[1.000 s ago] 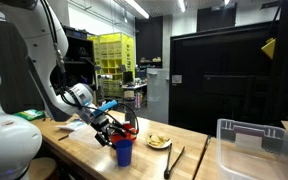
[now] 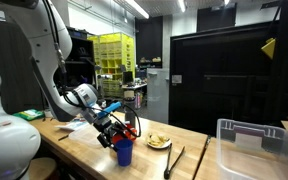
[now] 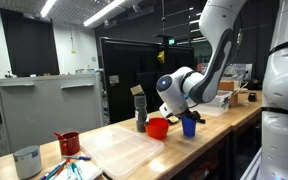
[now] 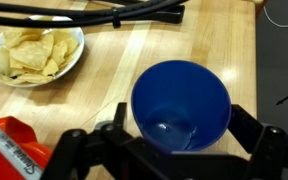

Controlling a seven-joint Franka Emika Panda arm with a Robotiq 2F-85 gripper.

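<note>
A blue cup stands upright in the middle of the wrist view, its opening facing the camera and the inside looking empty. My gripper is open, with one dark finger on each side of the cup near its rim. Whether either finger touches the cup cannot be told. In exterior view 1 the blue cup stands on the table near the front edge, with the gripper just at its top. Exterior view 2 also has the blue cup beneath the arm.
A white bowl of chips and a red container lie left of the cup. Beyond it runs a black object. A clear plastic bin stands at the right. The table edge is close by the cup.
The arm has shifted only slightly, with the gripper a little lower by the blue cup. The cup looks to be in the same place.
</note>
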